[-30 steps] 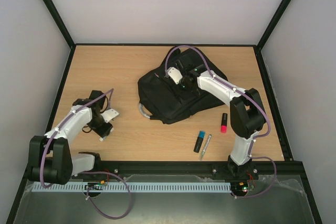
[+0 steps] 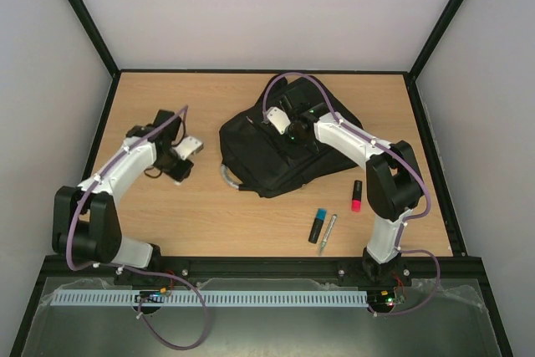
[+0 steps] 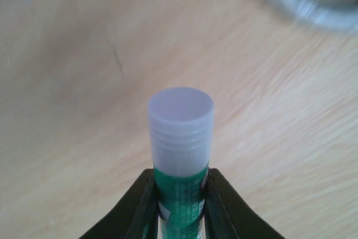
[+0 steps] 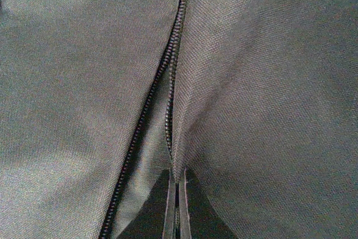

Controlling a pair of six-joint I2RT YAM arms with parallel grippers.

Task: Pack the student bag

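A black bag (image 2: 259,156) with a grey handle lies open on the wooden table. My left gripper is shut on a glue stick (image 3: 180,127) with a white cap and green body, held over bare wood left of the bag; part of the grey handle (image 3: 302,12) shows beyond it. My right gripper is shut on the bag, at the dark fabric beside a zipper (image 4: 170,99); the fold runs into the fingertips.
At the front right lie a blue-capped marker (image 2: 317,226), a slim silver pen (image 2: 327,235) and a black marker with a red end (image 2: 356,196). Bare table (image 2: 175,98) is free at the back left and front centre.
My left arm has moved up and toward the back right, carrying the glue stick toward the bag. The right arm and the bag have not moved.
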